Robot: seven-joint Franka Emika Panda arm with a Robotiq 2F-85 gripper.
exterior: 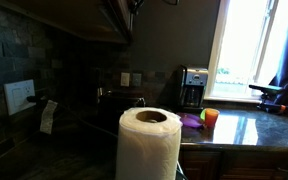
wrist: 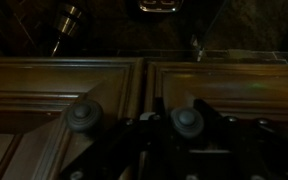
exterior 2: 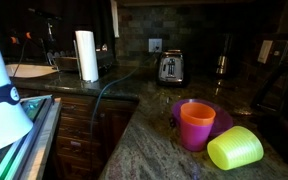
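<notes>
The wrist view is dark. My gripper shows there only as black shapes along the bottom, in front of wooden cabinet fronts; its finger spacing is too dim to judge, and nothing held can be made out. Two round knobs [wrist: 84,115] stand out on the cabinet fronts. On the counter in exterior view 2, a pink-orange cup [exterior 2: 196,128] stands at a purple bowl [exterior 2: 222,117], and a yellow-green cup [exterior 2: 235,148] lies tipped beside them.
A toaster [exterior 2: 171,67] is farther back on the counter [exterior 2: 149,135]. The white arm [exterior 2: 4,105] occupies the left edge. Exterior view 1 has a paper towel roll [exterior: 148,148] in the foreground and a coffee maker [exterior: 192,88] by the window. Counter space before the toaster holds the bowl and cups.
</notes>
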